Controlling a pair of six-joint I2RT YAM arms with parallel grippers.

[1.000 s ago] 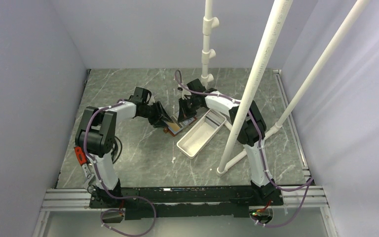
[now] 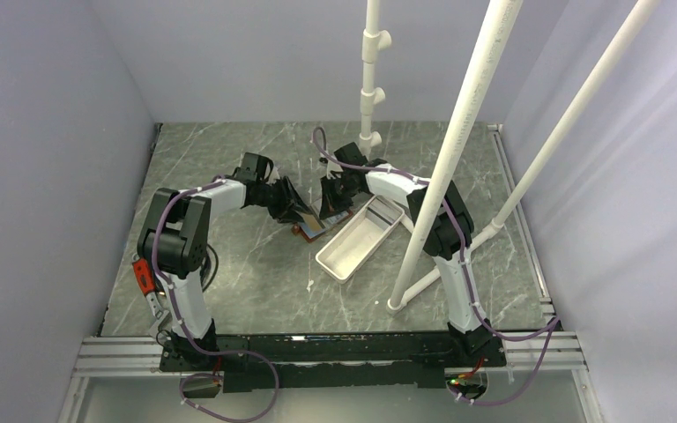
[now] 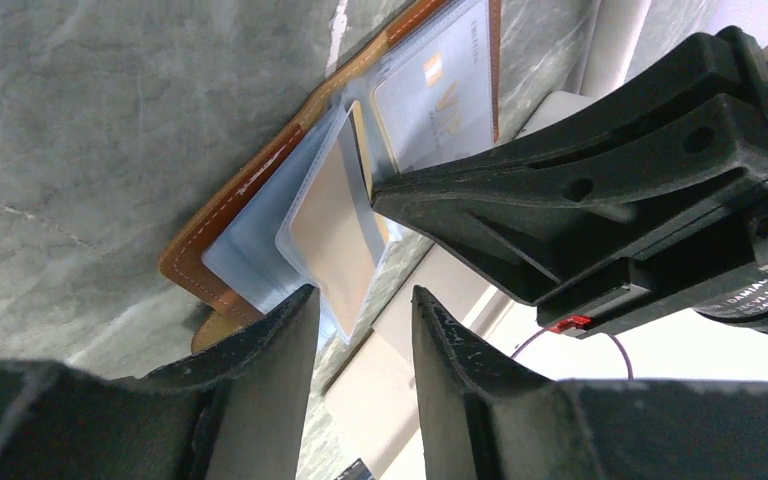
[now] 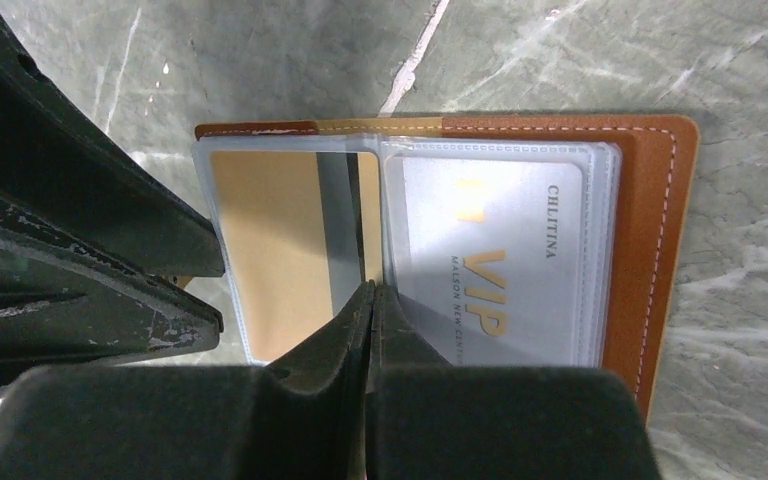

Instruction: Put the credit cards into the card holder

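Note:
The brown card holder (image 4: 645, 240) lies open on the table between my grippers, with clear sleeves. A silver VIP card (image 4: 490, 250) sits in the right-hand sleeve; a tan card with a dark stripe (image 4: 265, 240) lies in or on the raised sleeve beside it, which I cannot tell exactly. My left gripper is open over the holder's tan-card side, nothing visibly held. My right gripper is shut, its tips at the seam between the tan card and VIP card, nothing visible between them.
A white tray (image 2: 360, 240) lies right of the holder, toward the front. White pipes (image 2: 405, 273) stand on the right and at the back. A red-handled tool (image 2: 143, 276) lies at the far left. The front-left middle of the table is clear.
In the top view both grippers have shifted very slightly around the holder; the holder and tray look essentially unchanged.

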